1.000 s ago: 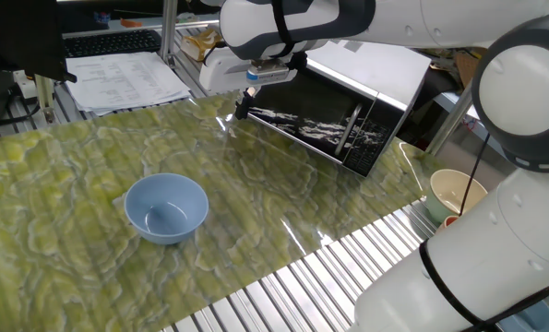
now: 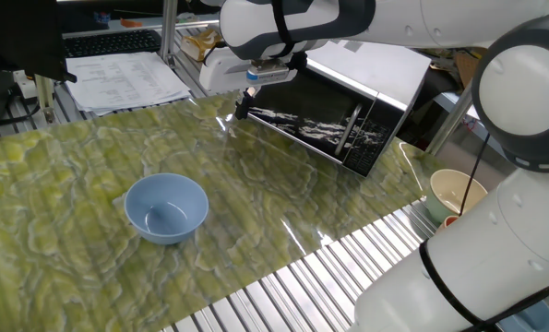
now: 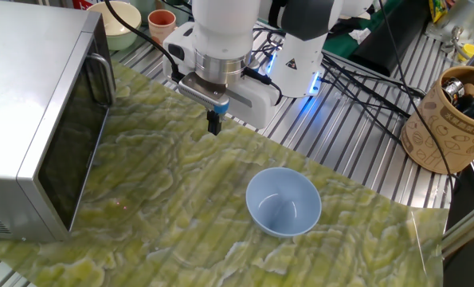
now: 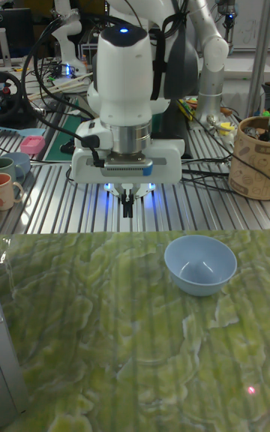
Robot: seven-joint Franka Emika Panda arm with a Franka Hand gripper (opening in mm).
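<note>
A light blue bowl (image 2: pixel 166 210) stands upright and empty on the green marbled mat (image 2: pixel 80 267). My gripper (image 4: pixel 127 206) hangs in the air, pointing down, with its dark fingers together and nothing visible between them. In the second exterior view the gripper (image 3: pixel 213 123) is up and to the left of the bowl (image 3: pixel 284 203), well apart from it. A silver microwave (image 3: pixel 21 104) with a dark door sits at the left of that view, its door closed.
A cream-green bowl (image 3: pixel 115 28) and an orange cup (image 3: pixel 162 24) stand behind the microwave. A patterned utensil bucket (image 3: pixel 448 127) is at the right. Papers (image 2: pixel 126 81) lie beyond the mat. Much of the mat around the blue bowl is clear.
</note>
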